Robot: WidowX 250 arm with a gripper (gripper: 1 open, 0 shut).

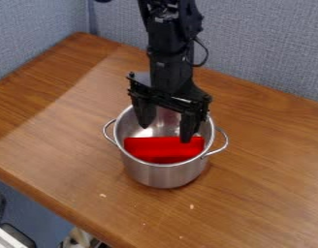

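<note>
A silver metal pot [166, 172] with two wire handles stands in the middle of the wooden table. Inside it lies a red rectangular object [159, 147]. My black gripper [166, 125] hangs over the pot, open, its two fingers spread at the pot's upper opening, above the red object. Whether they touch it I cannot tell.
Bare wooden table [259, 194] surrounds the pot on all sides. A grey padded wall [271, 58] runs along the back. Some dark hardware sits at the lower left corner.
</note>
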